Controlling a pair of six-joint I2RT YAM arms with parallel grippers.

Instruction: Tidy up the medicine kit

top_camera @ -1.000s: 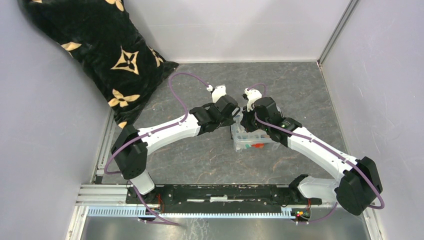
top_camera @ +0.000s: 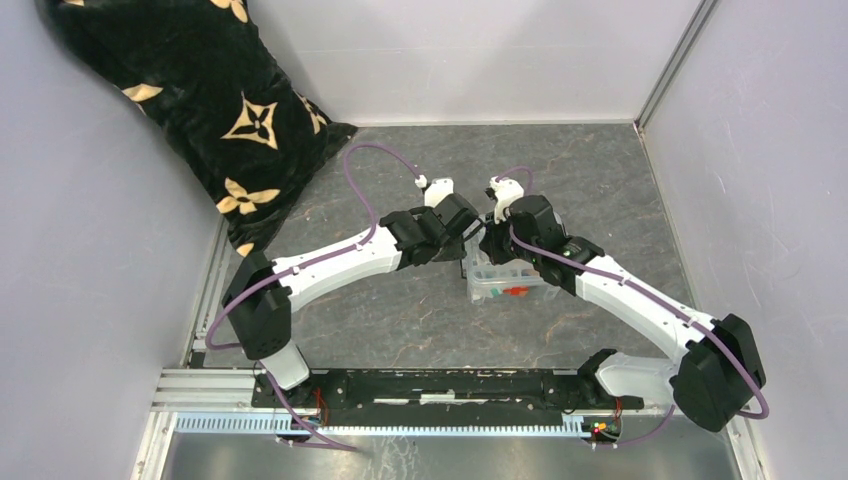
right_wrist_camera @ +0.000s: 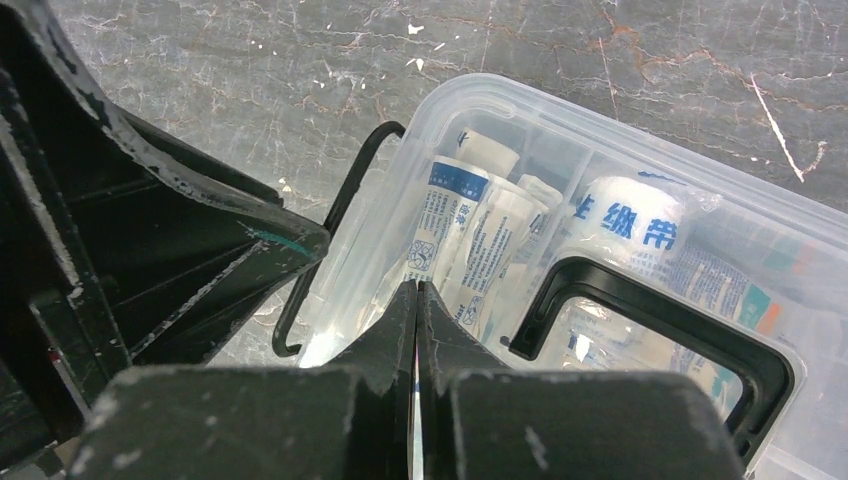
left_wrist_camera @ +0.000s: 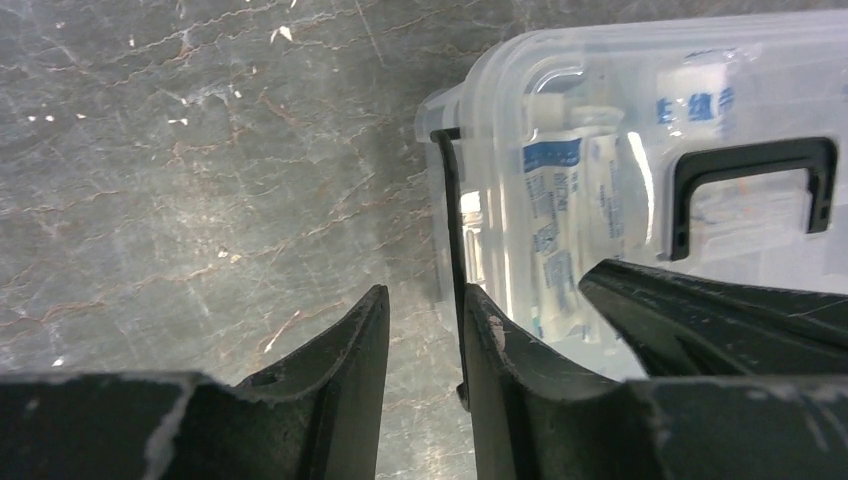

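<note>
The translucent medicine kit (top_camera: 505,282) sits mid-floor under both wrists. Through its clear lid show white-and-blue packages (right_wrist_camera: 445,220) and a black handle (left_wrist_camera: 755,158); a black bar (right_wrist_camera: 350,190) runs along one side. My left gripper stands part open at that side, one finger touching or very near the bar; whether the bar is held is not clear. My right gripper is shut over the kit, with nothing seen between its fingers. Red and teal items show through the kit's front in the top view.
A black patterned cushion (top_camera: 250,140) lies against the back-left wall. The grey floor (top_camera: 380,320) is clear around the kit, with white walls on three sides.
My left wrist has shifted very slightly in the top view, now a little lower in the picture than about a second ago. Little else differs.
</note>
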